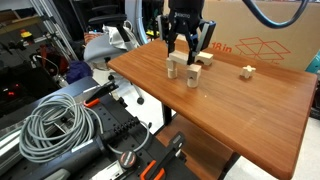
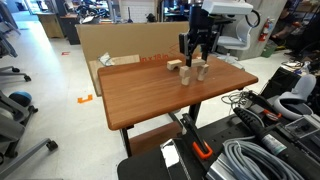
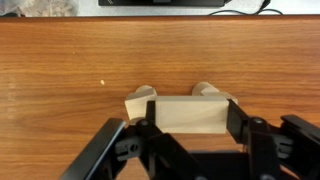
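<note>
A pale oblong block (image 3: pixel 192 115) spans the space between my gripper's fingers, and the gripper (image 1: pixel 180 56) is shut on it. From above, it partly covers two pale upright blocks, the left one (image 3: pixel 141 101) and the right one (image 3: pixel 206 90). In exterior view 1 the same pair stands on the wooden table, one block (image 1: pixel 171 69) farther left and the other (image 1: pixel 193 77) nearer the camera. The held block is at the height of their tops; whether it touches them I cannot tell.
Behind the pair lies another pale block (image 1: pixel 205 62), and a small notched one (image 1: pixel 248 72) sits farther right. Much of the table (image 1: pixel 245 110) is bare on its right side. Coiled cable (image 1: pixel 58 128) lies off the table at the left.
</note>
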